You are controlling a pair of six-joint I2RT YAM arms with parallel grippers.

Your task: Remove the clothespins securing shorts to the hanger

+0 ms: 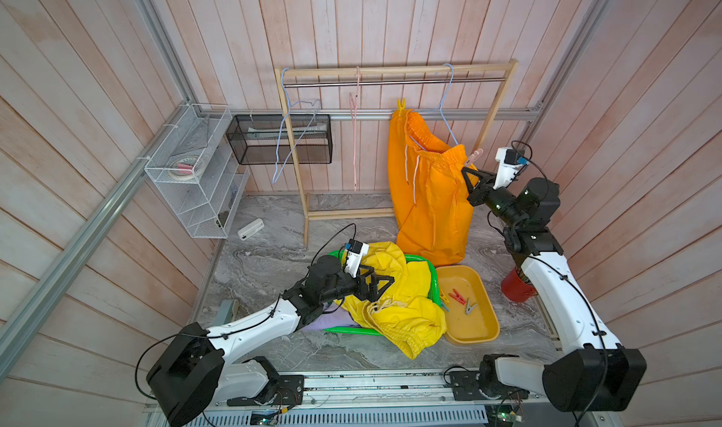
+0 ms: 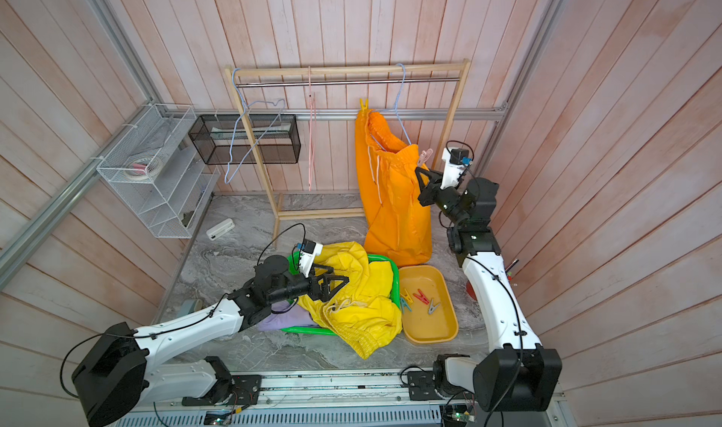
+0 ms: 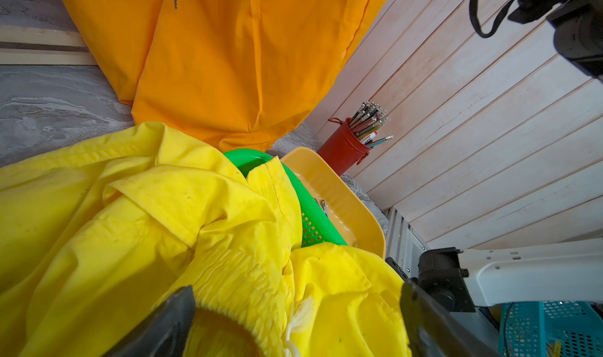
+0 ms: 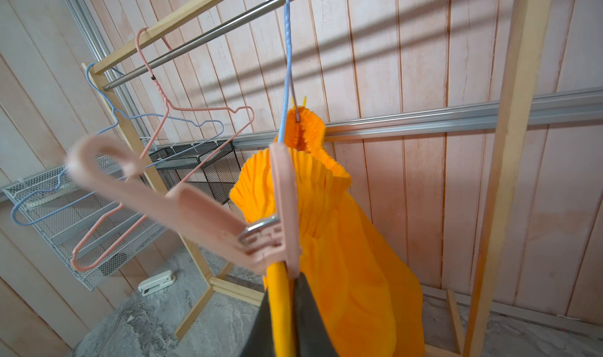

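The orange shorts (image 1: 432, 201) hang from the rack on a light-blue hanger (image 4: 286, 86). A yellow clothespin (image 1: 401, 103) stands at their far upper corner. At the near corner, in the right wrist view, a pink clothespin (image 4: 285, 212) has its two upper arms spread wide, the left one blurred. My right gripper is just below it, with blurred fingers close together and a narrow orange-yellow strip showing between them. How firmly they grip, and on what, cannot be told. My left gripper stands open above the yellow garment (image 3: 245, 231), its fingers far apart.
A yellow tray (image 1: 485, 323) with several clothespins stands below the shorts, beside a green basket (image 1: 434, 280) under the yellow garment. A red bucket (image 1: 517, 285) is near the right arm. A wooden rack post (image 4: 512, 137) rises close to the right gripper.
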